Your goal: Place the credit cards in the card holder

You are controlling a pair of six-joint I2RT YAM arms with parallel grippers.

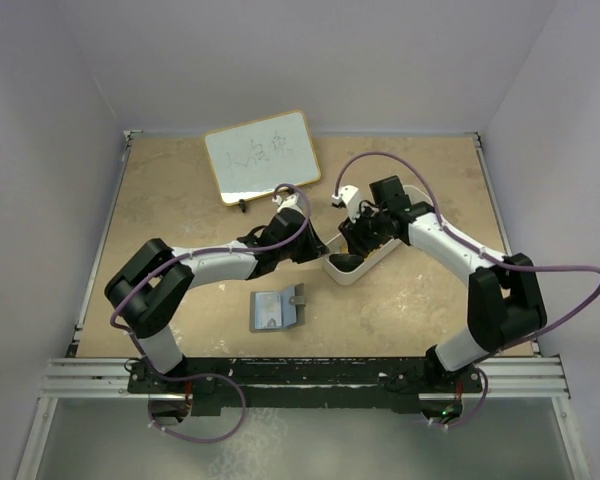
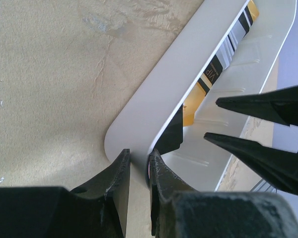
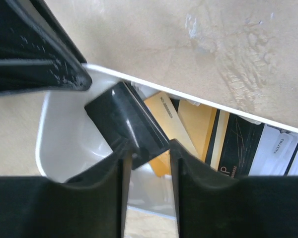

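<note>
A white tray (image 1: 380, 260) holds the cards. In the left wrist view, my left gripper has its fingertips at the tray's near end wall, the rim between or against them. In the right wrist view, a black card (image 3: 125, 124) lies tilted on orange, black and silver cards (image 3: 238, 144). My right gripper is part open over the black card, its fingertips blurred. An open blue-grey object (image 1: 277, 310), possibly the card holder, lies on the table in front of the left arm.
A whiteboard (image 1: 260, 155) lies at the back, with a small dark item near its lower edge. The table's left side and front right are clear.
</note>
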